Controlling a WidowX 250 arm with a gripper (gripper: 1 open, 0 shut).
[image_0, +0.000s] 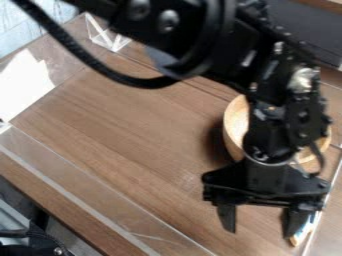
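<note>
My black gripper is low at the right of the camera view, open, its two fingers pointing down. Just behind it a round tan wooden bowl is largely hidden by the wrist. A small object with white, blue and orange lies at the lower right, partly covered by the right finger; I cannot tell what it is.
The brown wooden table is clear across the middle and left. A white sheet lies at the far left edge. Clear strips run along the front edge, and a dark surface is at the top right.
</note>
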